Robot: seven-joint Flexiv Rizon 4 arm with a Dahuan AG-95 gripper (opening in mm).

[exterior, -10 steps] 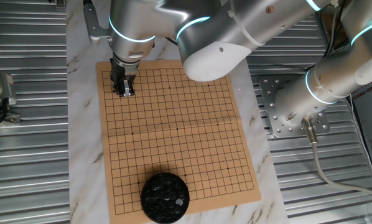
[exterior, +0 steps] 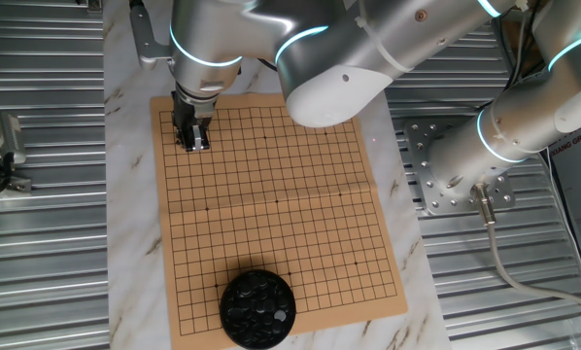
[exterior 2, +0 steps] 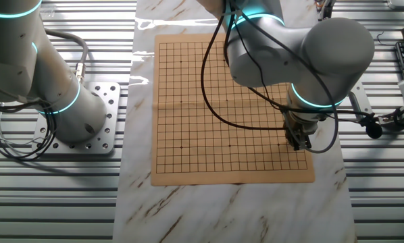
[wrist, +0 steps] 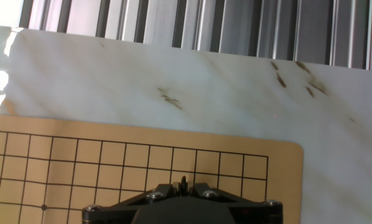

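Observation:
A tan Go board [exterior: 271,224] with a black grid lies on the marble table, its grid bare of stones where visible. On its near edge in exterior view 1 stands a round black bowl [exterior: 257,309] holding several black stones. My gripper [exterior: 197,146] points down over the board's far left corner region, away from the bowl. In the wrist view the gripper is shut, with a thin dark upright piece between its tips, looking like a black stone [wrist: 183,184] seen edge-on. Exterior view 2 shows the gripper [exterior 2: 299,143] low near the board's corner; the arm hides the bowl there.
Bare marble table [exterior 2: 236,212] surrounds the board. Beyond it run metal slats [exterior: 43,243]. The arm's base plate [exterior 2: 107,115] is off to one side, and a black cable [exterior 2: 203,81] loops over the board.

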